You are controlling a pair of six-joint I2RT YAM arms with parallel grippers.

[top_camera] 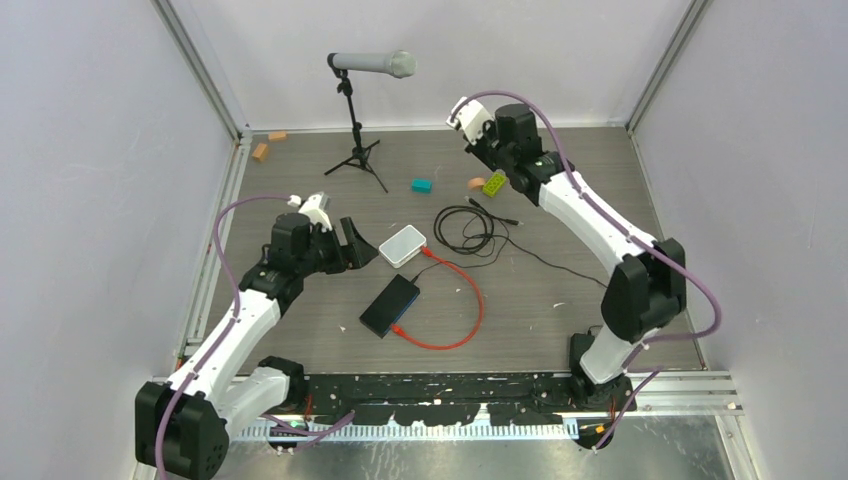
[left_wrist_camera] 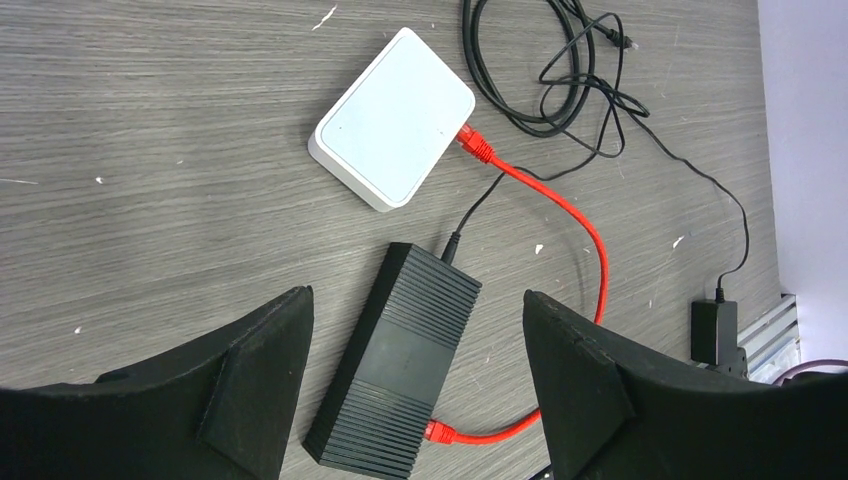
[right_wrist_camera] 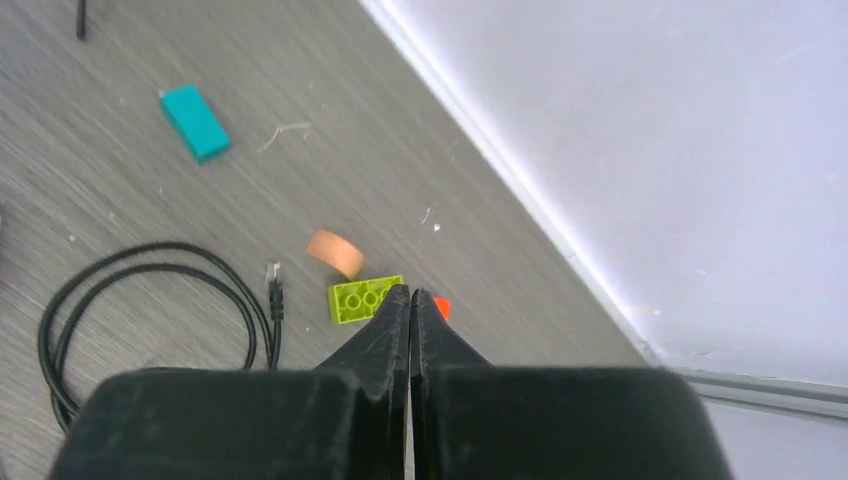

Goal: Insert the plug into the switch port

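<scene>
A white box (top_camera: 403,245) and a black ridged device (left_wrist_camera: 393,360), joined by a red cable (left_wrist_camera: 545,190), lie mid-table. A black coiled cable (top_camera: 458,225) lies right of the white box; a plug end (right_wrist_camera: 275,300) of it rests near the green brick. My left gripper hangs open left of the white box, nothing between its fingers. My right gripper is raised over the back right of the table, its fingertips together; nothing shows between them.
A teal block (top_camera: 421,185), tan ring (right_wrist_camera: 335,250) and green brick (right_wrist_camera: 355,300) lie at the back. A microphone stand (top_camera: 358,152) stands back left, near small wooden blocks (top_camera: 260,151). A power adapter (left_wrist_camera: 712,332) sits at the right front.
</scene>
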